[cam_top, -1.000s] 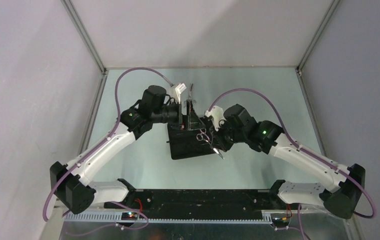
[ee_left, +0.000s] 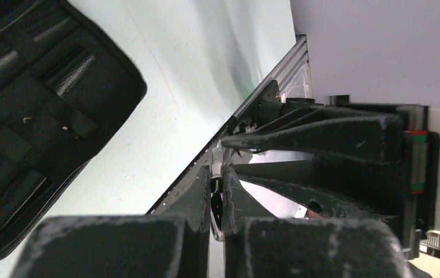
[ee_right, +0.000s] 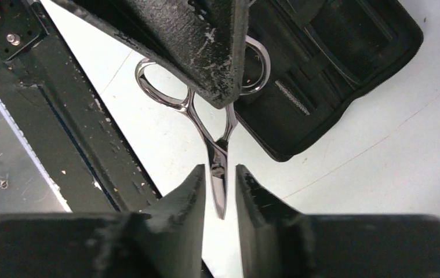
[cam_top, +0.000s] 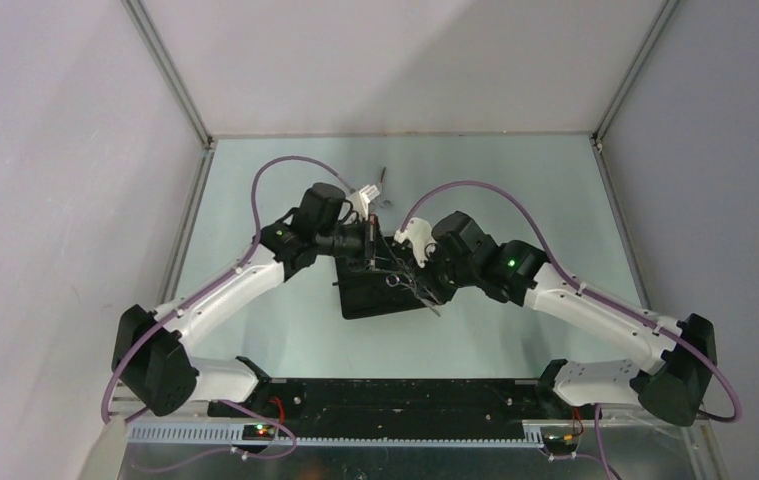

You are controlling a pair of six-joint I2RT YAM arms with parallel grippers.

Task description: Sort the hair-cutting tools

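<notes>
Silver scissors (ee_right: 218,156) hang over the case, handles towards my left gripper and blades pointing to the lower right in the top view (cam_top: 423,293). My left gripper is shut on their handle end. In the right wrist view its dark finger (ee_right: 206,69) covers part of the finger rings. My right gripper is open, with a fingertip on each side of the blades and a gap showing on both sides. A black zip case (cam_top: 370,302) lies open below, partly hidden by both arms.
Another slim tool (cam_top: 383,178) lies on the table behind the left gripper. The two grippers are very close together above the case. Bare table (cam_top: 525,180) extends to the right and at the front.
My left gripper has come in from the left and shut on the scissors' handle. The right gripper has shifted slightly left in the top view.
</notes>
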